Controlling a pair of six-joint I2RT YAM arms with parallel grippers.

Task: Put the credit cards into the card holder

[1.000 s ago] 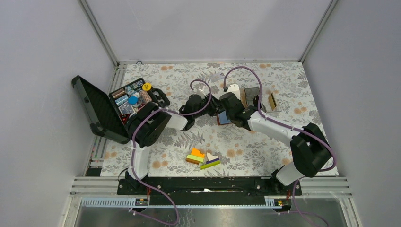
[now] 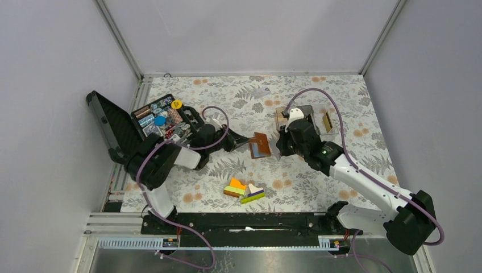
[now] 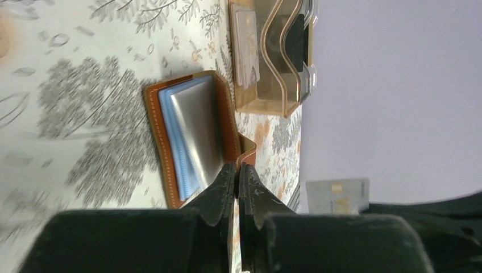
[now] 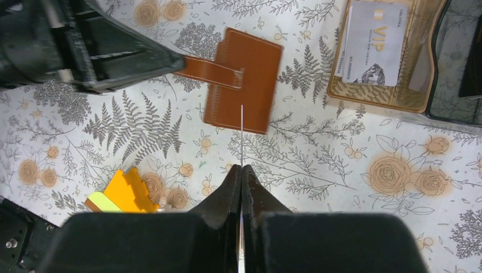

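Observation:
The brown leather card holder (image 2: 260,147) is near mid-table, with blue and silver-grey cards (image 3: 178,128) in its pocket. My left gripper is shut on the holder's brown strap (image 4: 213,73). My right gripper is shut above the table, to the right of the holder in the top view, with a thin card between its fingers. White VIP cards (image 4: 372,45) lie in a clear organizer (image 4: 378,98) beside the holder.
An open black case (image 2: 116,131) with assorted items stands at left. Coloured blocks (image 2: 235,189) lie at the front middle. The back middle of the table is clear.
My left gripper has moved left with the card holder, which shifted from under the arms. My right gripper has drawn back to the right, away from it.

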